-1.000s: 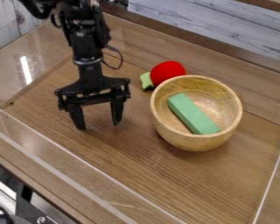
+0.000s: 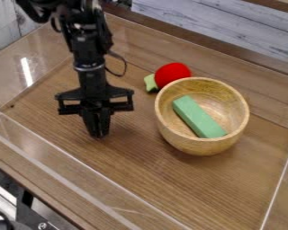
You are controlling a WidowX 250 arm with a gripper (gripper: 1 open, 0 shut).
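The black gripper (image 2: pixel 96 126) of the arm is low over the bare wooden table (image 2: pixel 134 189), left of a yellow wooden bowl (image 2: pixel 214 90). Its fingers point down close to the tabletop and look drawn near each other; whether anything is between them, or how far apart they are, is unclear. A green block (image 2: pixel 197 117) lies inside the bowl.
A red round object (image 2: pixel 172 74) with a small green part lies behind the bowl, to the left of its back rim. The table's front, right and far left are clear. The table's back edge runs along the top right.
The gripper's fingers, spread apart about a second ago, now appear closer together and slightly lower. The bowl, the green block and the red object have not moved.
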